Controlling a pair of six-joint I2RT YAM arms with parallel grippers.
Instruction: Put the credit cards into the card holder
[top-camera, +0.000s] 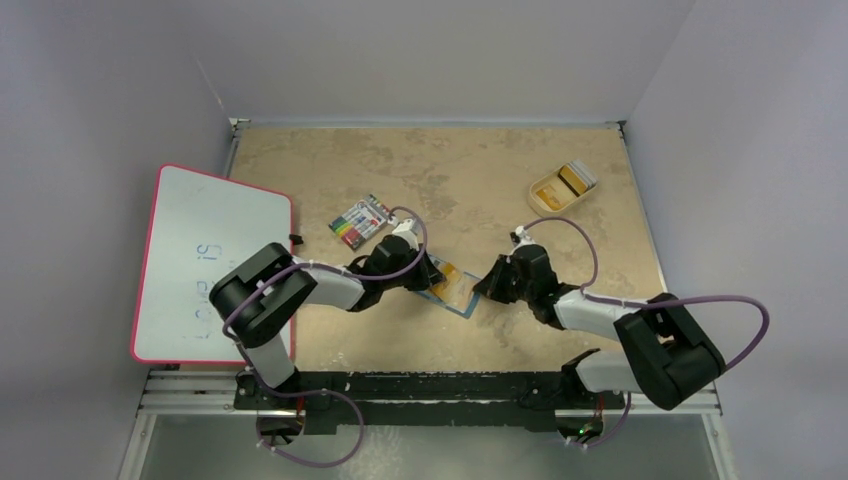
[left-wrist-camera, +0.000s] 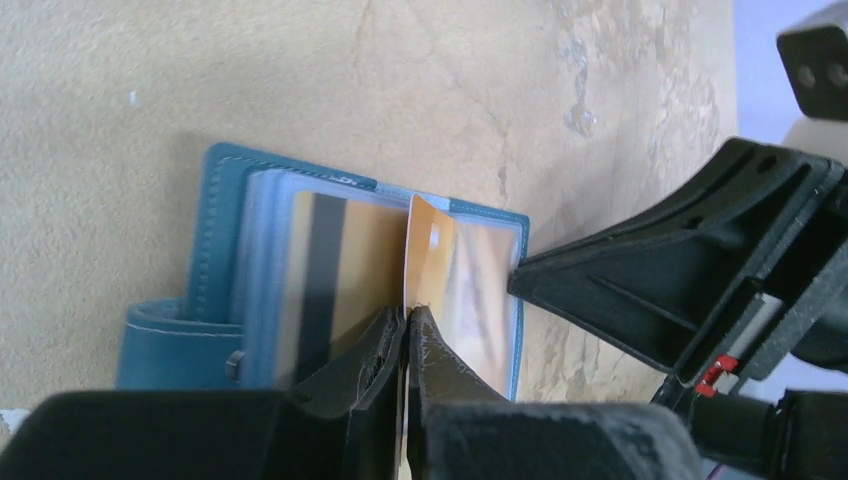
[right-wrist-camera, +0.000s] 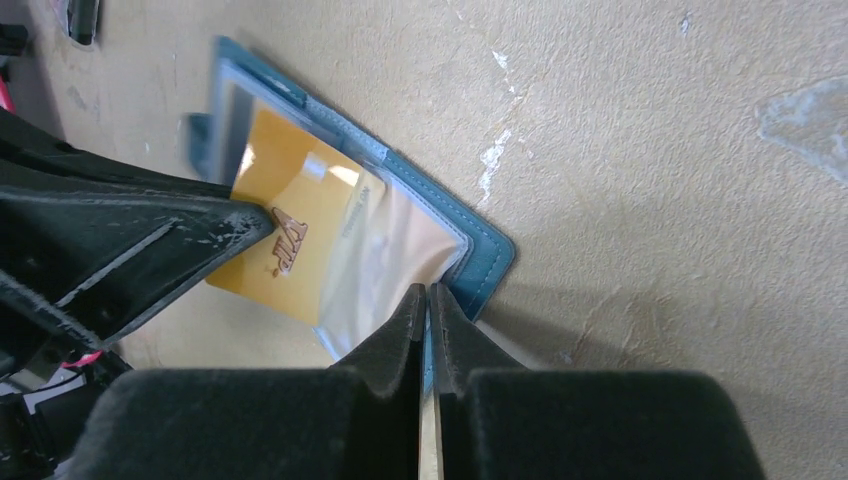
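Note:
A blue card holder lies open on the table between my arms, with a clear sleeve on its page. My left gripper is shut on a gold card, whose thin edge runs between the fingertips. In the right wrist view the gold card meets the sleeve's mouth; how deep its end sits there I cannot tell. The holder's edge is pinched by my right gripper at the corner. Another gold card with a dark stripe shows in the holder in the left wrist view.
At the back right, a tray holds more cards. A colourful flat box lies behind my left arm, and a whiteboard covers the left side. The table's back middle is clear.

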